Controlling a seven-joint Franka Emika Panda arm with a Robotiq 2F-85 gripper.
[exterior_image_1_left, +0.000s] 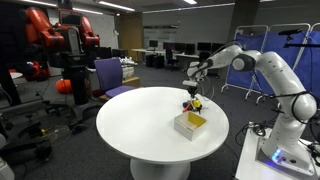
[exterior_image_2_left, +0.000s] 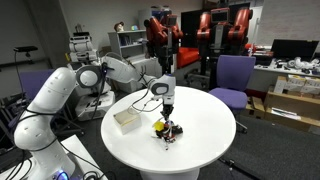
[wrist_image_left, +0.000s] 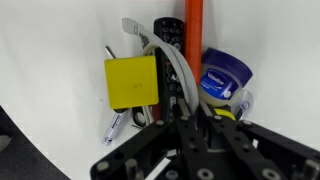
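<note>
In the wrist view, my gripper is shut on a curved, grey-white, smooth strip-like item (wrist_image_left: 175, 58). The strip's broader end reaches up and left, across a black remote-like object (wrist_image_left: 168, 32). Left of it lies a yellow block (wrist_image_left: 130, 82), and to the right stand an orange-red stick (wrist_image_left: 194, 38) and a blue jar (wrist_image_left: 226, 72). My gripper (exterior_image_2_left: 166, 106) hangs close over this cluster in the second exterior view. Whether the held item touches the objects below cannot be told.
An open box (exterior_image_1_left: 189, 124) stands nearer the first exterior camera, apart from the cluster. The white round table (exterior_image_2_left: 200, 148) is mostly bare around these things. Pens or metal pieces (wrist_image_left: 115, 128) lie beside the yellow block. A purple chair (exterior_image_2_left: 233, 80) stands beyond the table.
</note>
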